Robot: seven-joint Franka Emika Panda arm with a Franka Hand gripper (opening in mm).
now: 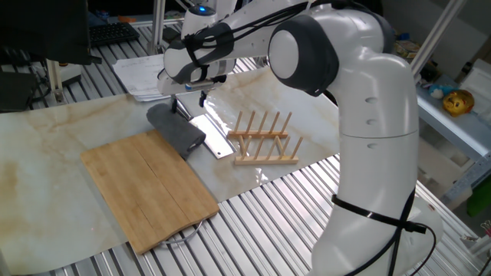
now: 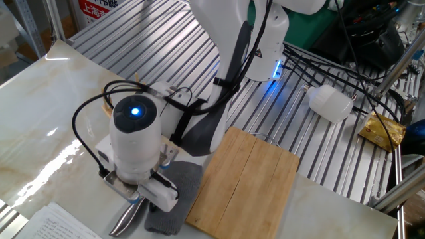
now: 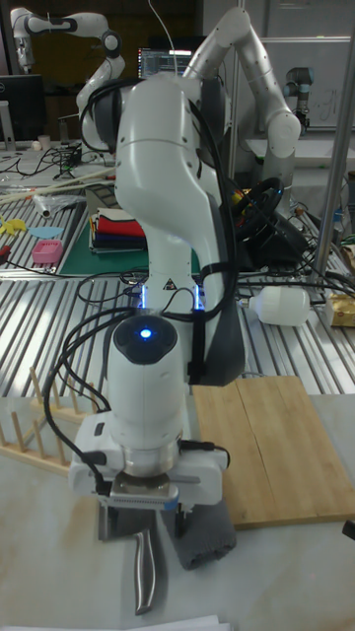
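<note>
My gripper [image 1: 189, 101] is open, its two fingers spread wide above the table, with nothing seen between them. One finger [image 1: 174, 104] is beside or over the rolled grey towel [image 1: 178, 130]; whether it touches the cloth, I cannot tell. Under the gripper lies a cleaver, its broad metal blade [image 1: 212, 139] flat on the table alongside the towel. The cleaver's silver handle [image 3: 146, 573] points away from the arm's base in the third exterior view. A wooden cutting board [image 1: 149, 188] sits against the towel's other side. The hand hides part of the cleaver.
A wooden peg rack [image 1: 265, 160] stands to the right of the blade in the first exterior view. Written papers [image 1: 140, 77] lie at the table's far edge. Bare marbled tabletop [image 1: 46, 176] spreads left of the board.
</note>
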